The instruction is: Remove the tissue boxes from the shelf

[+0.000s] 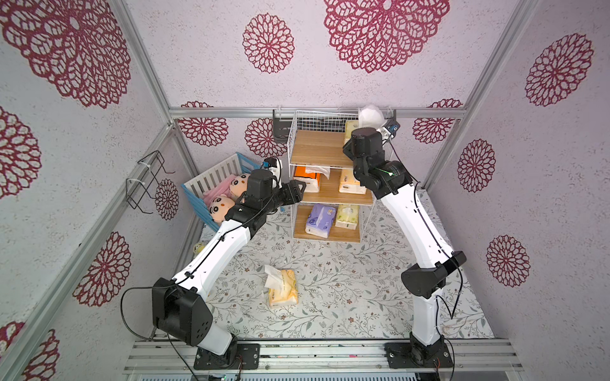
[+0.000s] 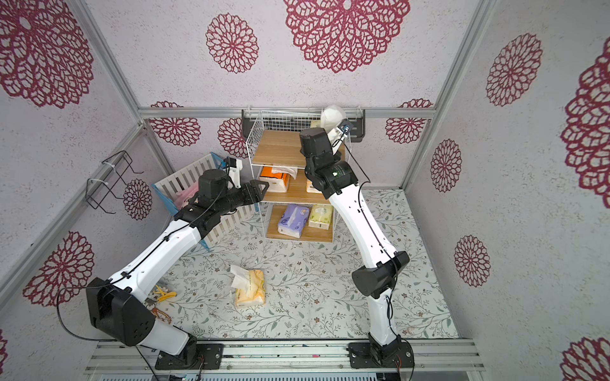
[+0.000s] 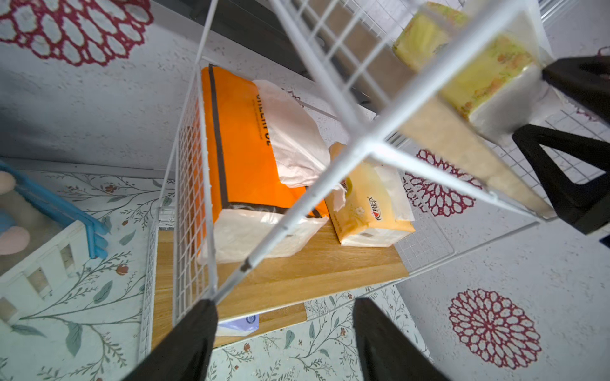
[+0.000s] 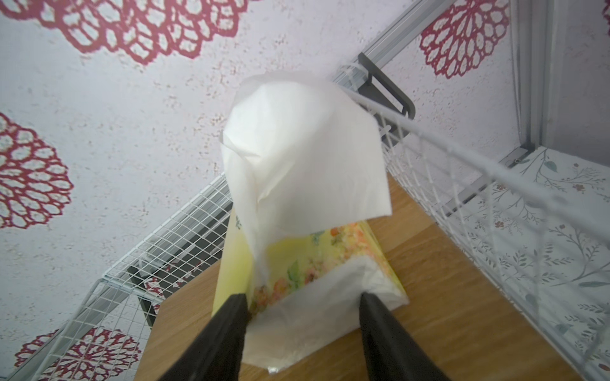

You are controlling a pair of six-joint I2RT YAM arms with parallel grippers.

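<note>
On the top shelf, a yellow floral tissue pack with white tissue sticking up sits between the parted fingers of my right gripper; in the left wrist view its fingers reach the pack's near end. My left gripper is open and empty, beside the shelf's left side at middle level. The middle board holds an orange tissue pack [image 3: 247, 139] at left and a yellow-orange pack [image 3: 368, 197] at right. A purple pack [image 1: 321, 219] and a pale yellow-green pack [image 1: 347, 216] rest on the bottom board. One yellow-orange pack [image 1: 283, 289] lies on the table.
White wire frame bars [image 3: 368, 139] cross in front of my left gripper. A blue-and-white crib [image 1: 238, 162] with dolls stands left of the shelf. Patterned table surface [image 1: 355, 285] is clear in front of the shelf except for the yellow-orange pack.
</note>
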